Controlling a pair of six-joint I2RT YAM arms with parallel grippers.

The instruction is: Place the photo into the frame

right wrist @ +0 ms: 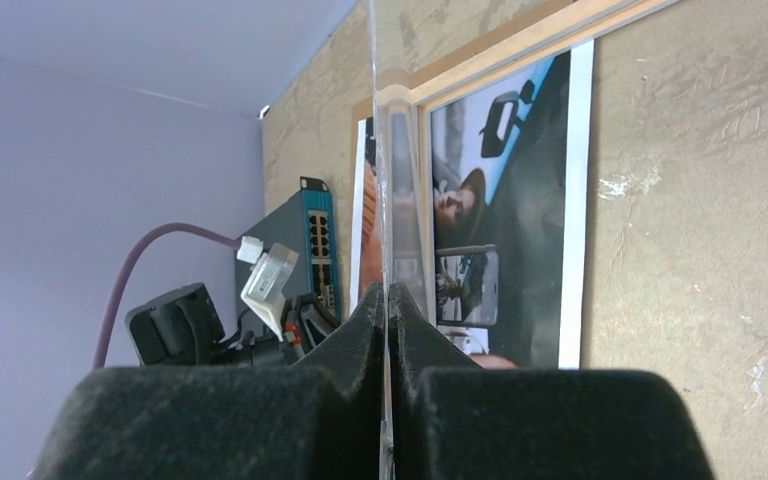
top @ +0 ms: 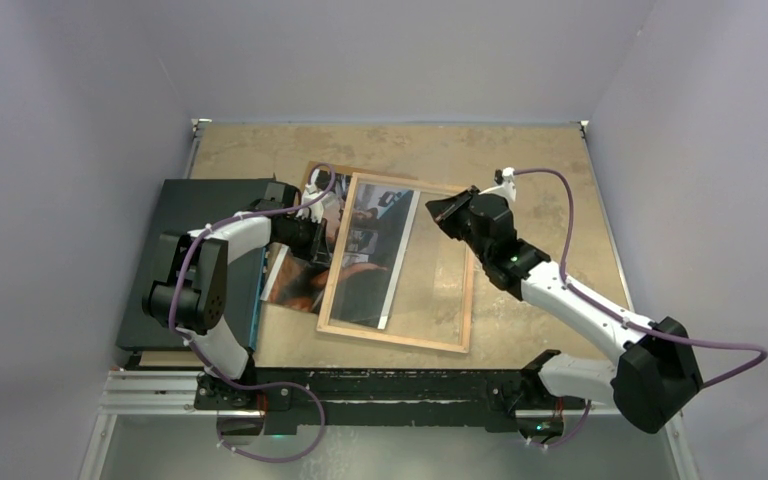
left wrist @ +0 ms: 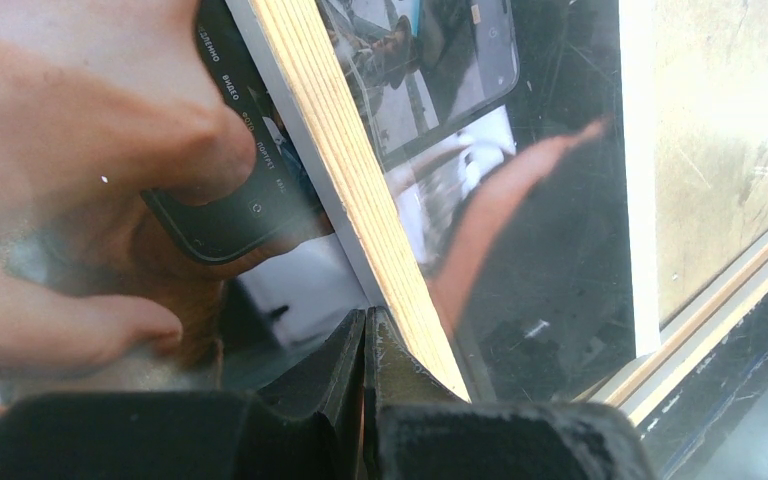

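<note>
The photo (top: 375, 260) lies flat on the table beneath the light wooden frame (top: 394, 343). It sticks out past the frame's left bar, and its white right edge runs through the opening. My left gripper (top: 324, 262) is shut, with nothing visible between its fingers. In the left wrist view, its fingertips (left wrist: 358, 325) are against or very close to the outer side of the wooden bar (left wrist: 360, 180); contact is unclear. Over the frame's upper right part, my right gripper (top: 432, 207) is shut on a thin clear sheet (right wrist: 385, 180), seen almost edge-on in the right wrist view.
A dark box (top: 195, 200) with ports along its side stands at the left, under the left arm. A brown board edge (top: 380, 174) shows behind the frame's top bar. Bare table (top: 550, 200) lies to the right. Grey walls enclose the sides and back.
</note>
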